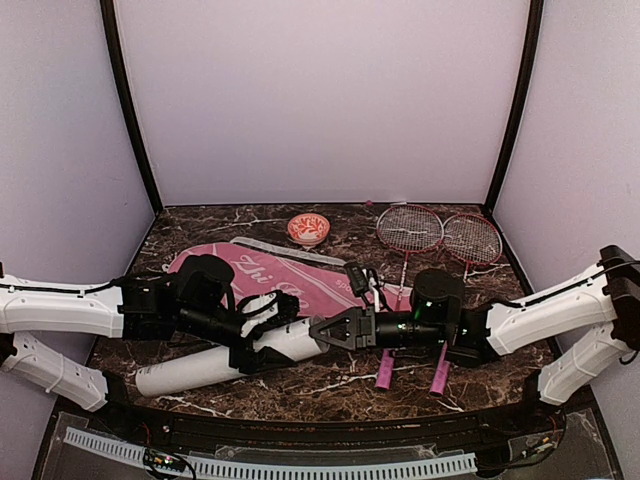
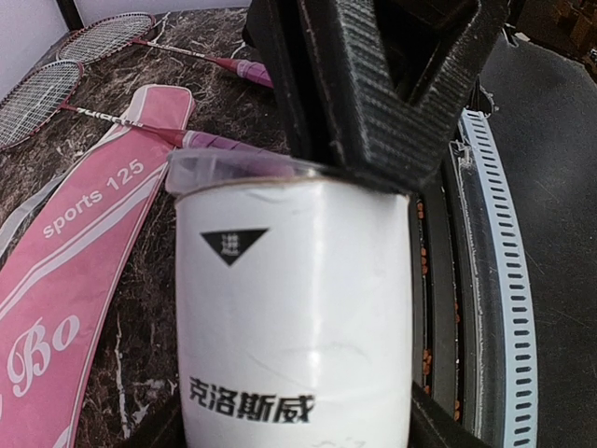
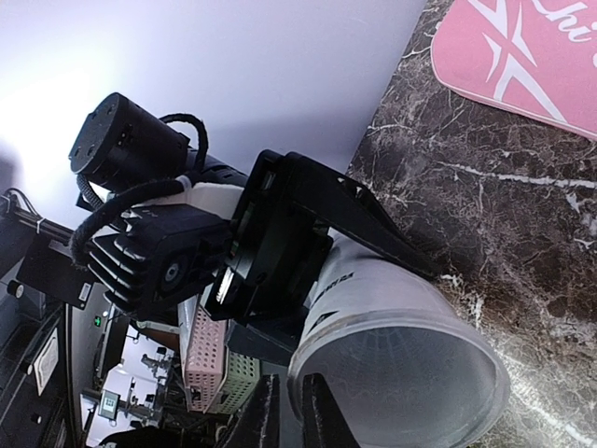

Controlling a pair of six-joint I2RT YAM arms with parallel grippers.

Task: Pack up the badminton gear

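Note:
A long white tube (image 1: 190,372) with black lettering lies slantwise at the front left, my left gripper (image 1: 270,335) shut around it near its right end. That end carries a translucent lid (image 2: 233,166). My right gripper is at this end, its fingers shut; the thin rim of the lid (image 3: 406,322) passes between its fingertips. A pink bag (image 1: 265,275) is spread flat behind the tube. To the right are two rackets (image 1: 408,228) with pink handles, partly covered by my right arm.
A small orange patterned bowl (image 1: 308,229) sits behind the bag. A white slotted strip (image 1: 270,467) runs along the front edge. White walls enclose the sides and back. Dark marble (image 1: 345,215) is bare around the bowl.

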